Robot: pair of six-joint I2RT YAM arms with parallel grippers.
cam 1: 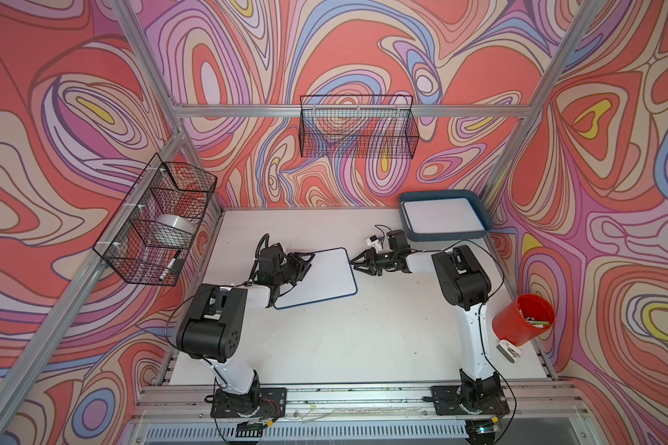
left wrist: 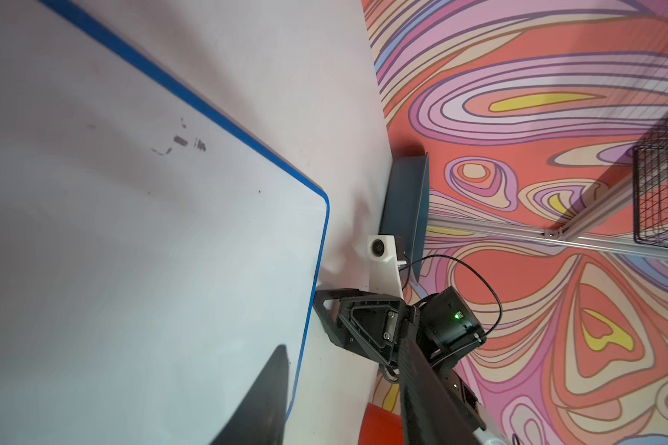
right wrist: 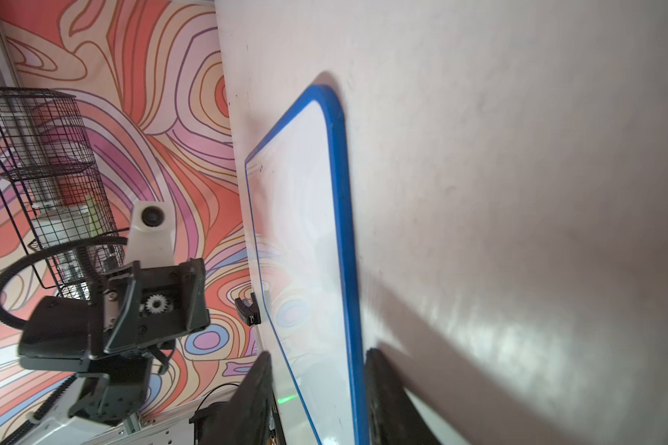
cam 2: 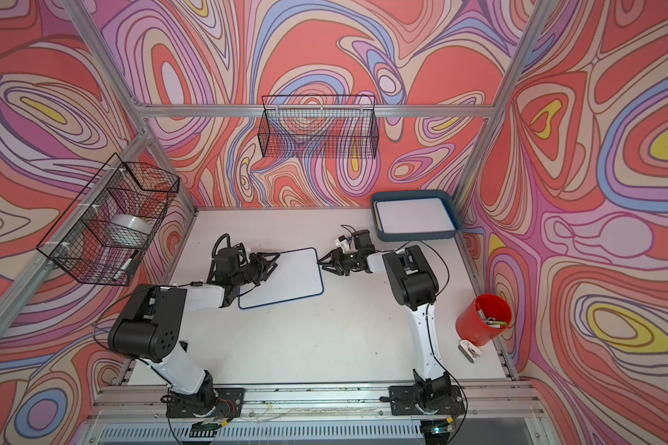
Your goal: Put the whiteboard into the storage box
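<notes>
The whiteboard [cam 1: 320, 280], white with a thin blue rim, lies slanted on the table at left of centre. Over its left part reaches my left gripper [cam 1: 305, 267], hiding that end in both top views. Its fingers [left wrist: 271, 396] are apart in the left wrist view, with nothing gripped between them. At the board's right edge, my right gripper [cam 1: 354, 264] stands open; in the right wrist view the blue rim passes close by one of its fingers [right wrist: 378, 393], and contact is unclear. The dark blue storage box [cam 1: 445, 236] sits at the back right, a white panel inside.
A red bin [cam 1: 513, 326] holding several items stands at the right edge, a small eraser-like object [cam 1: 507, 350] before it. Wire baskets hang on the left [cam 1: 156, 230] and back [cam 1: 358, 133]. The table's front middle is bare.
</notes>
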